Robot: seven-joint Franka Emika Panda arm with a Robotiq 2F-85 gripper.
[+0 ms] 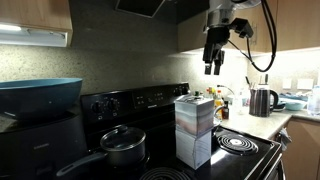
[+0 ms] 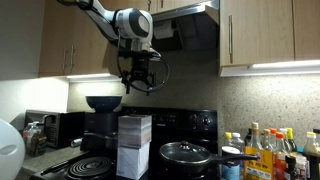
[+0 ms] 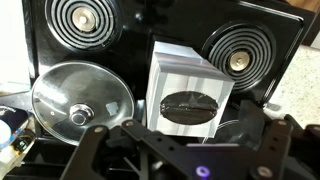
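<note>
My gripper [image 1: 213, 68] hangs high above the stove, open and with nothing between its fingers. Below it, on the stovetop, stands a tall pale box stack [image 1: 194, 132], seemingly two boxes one on the other. From above, the wrist view shows the upper box's top [image 3: 188, 100], with a dark oval on it. A clear gap separates the fingers from that top in both exterior views. Beside the stack sits a lidded pan [image 2: 186, 153] with a glass lid and long handle.
Coil burners [image 3: 238, 55] lie around the boxes on the black stove. A large blue bowl [image 1: 40, 97] stands at the left in exterior view 1. Several bottles [image 2: 262, 150] crowd the counter at right in exterior view 2. A kettle [image 1: 262, 101] stands on the far counter.
</note>
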